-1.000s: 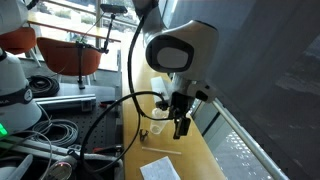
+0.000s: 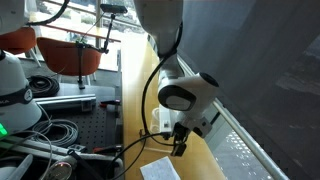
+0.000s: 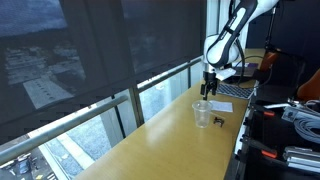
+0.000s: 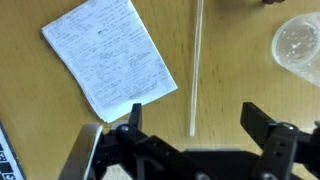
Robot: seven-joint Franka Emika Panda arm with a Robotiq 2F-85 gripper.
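In the wrist view my gripper is open, its two fingers wide apart with nothing held between them. A thin pale stick lies on the table, running lengthwise through the gap between the fingers and apparently below them. Left of it lies a white sheet of paper covered with handwriting. Exterior view 1 has the gripper pointing down low over the table, just beyond the paper. There the arm hides much of the stick.
A clear cup stands right of the stick, and a small dark red object is cut off at the top edge. Exterior view 2 shows a clear cup near the gripper. The long wooden table has much free room.
My gripper has come down towards the table over the last second, closer to the stick. Stick and paper appear to lie where they were.
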